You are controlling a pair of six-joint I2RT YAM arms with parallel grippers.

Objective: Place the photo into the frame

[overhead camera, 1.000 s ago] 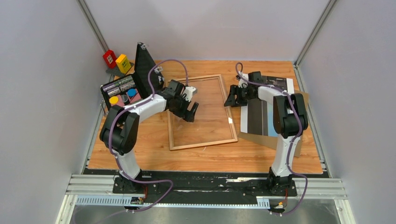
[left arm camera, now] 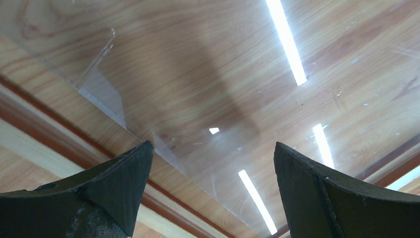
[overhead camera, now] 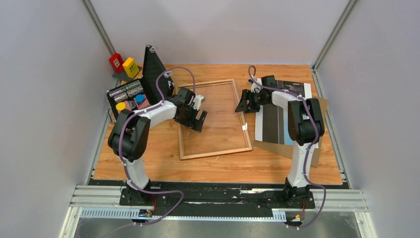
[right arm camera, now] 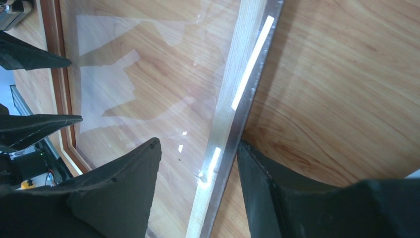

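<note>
A square wooden frame (overhead camera: 215, 153) lies mid-table with a clear sheet (left arm camera: 208, 64) partly over its right rail. My left gripper (overhead camera: 201, 119) is open over the sheet near the frame's left side, nothing between its fingers; in the left wrist view the sheet's edge runs beside a frame rail. My right gripper (overhead camera: 241, 105) is open at the frame's right rail (right arm camera: 225, 129), its fingertips either side of or against that rail. Right of the frame lies a grey-striped printed sheet (overhead camera: 270, 126), probably the photo, on brown board (overhead camera: 275, 149), partly under the right arm.
An open black case (overhead camera: 152, 74) with coloured tubs stands at the left, red (overhead camera: 116, 61) and yellow (overhead camera: 130, 67) blocks behind it. The front strip of the table is clear.
My left gripper has moved slightly left over the frame in the last second. My right gripper has shifted very slightly, still at the right rail.
</note>
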